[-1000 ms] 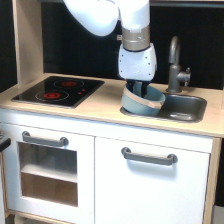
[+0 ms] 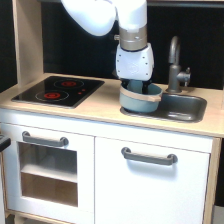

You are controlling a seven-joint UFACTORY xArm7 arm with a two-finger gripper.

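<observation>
A blue-grey pot [image 2: 139,103] with a tan rim is at the left side of the sink [image 2: 180,107], nearly level. My gripper [image 2: 134,87] points down from above and its dark fingers reach to the pot's near-left rim or inside it. The fingertips are small and dark, partly lost against the pot, so whether they are closed on the rim cannot be made out. Whether the pot's base touches the sink is also unclear.
The faucet [image 2: 176,68] rises behind the sink, right of the pot. A black stovetop [image 2: 60,91] with two red-ringed burners lies at the left. Between them the wooden counter [image 2: 98,105] is otherwise bare. White cabinet doors [image 2: 150,185] stand below.
The pot was tilted before and now sits closer to level, its rim slightly further left. My gripper has shifted a little to the left too.
</observation>
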